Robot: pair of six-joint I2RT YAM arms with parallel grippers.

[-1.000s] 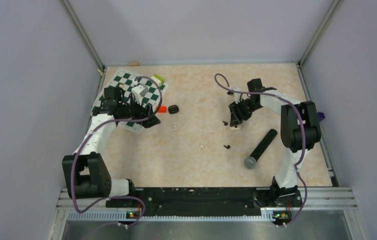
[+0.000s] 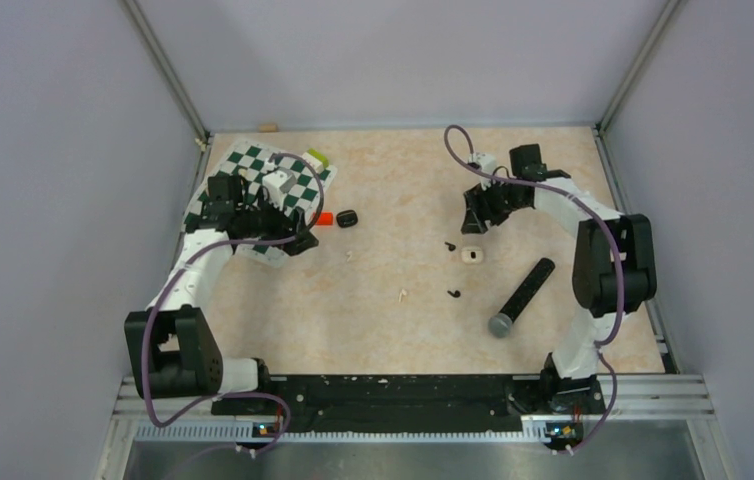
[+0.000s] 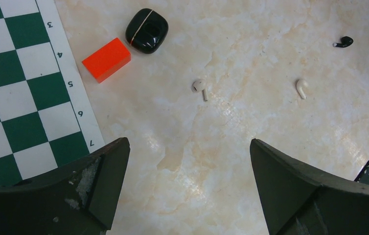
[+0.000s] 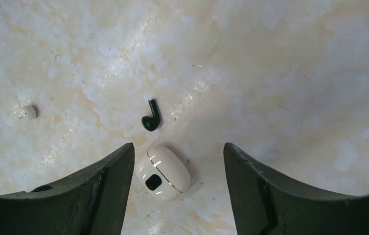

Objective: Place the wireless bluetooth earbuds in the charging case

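The white charging case (image 2: 472,256) lies closed on the table. In the right wrist view this case (image 4: 172,166) shows low between the fingers, apart from both. My right gripper (image 2: 475,231) stands parted above and behind it, holding nothing. One black earbud (image 4: 151,116) lies just left of the case; the other black earbud (image 2: 454,294) lies in front of it. Two white earbuds (image 3: 199,86) (image 3: 301,88) rest loose on the table. At the left, a black charging case (image 3: 147,31) sits closed. My left gripper is open and empty, over the table near the checkered board.
An orange block (image 3: 106,59) sits beside the black case, and a green-and-white checkered board (image 3: 23,98) lies under the left arm. A dark cylinder with a grey head (image 2: 523,297) lies at the right. The table's middle back is bare.
My right gripper has moved back and slightly right, away from the white case, which is now fully uncovered in the top view. The left arm has stayed still.
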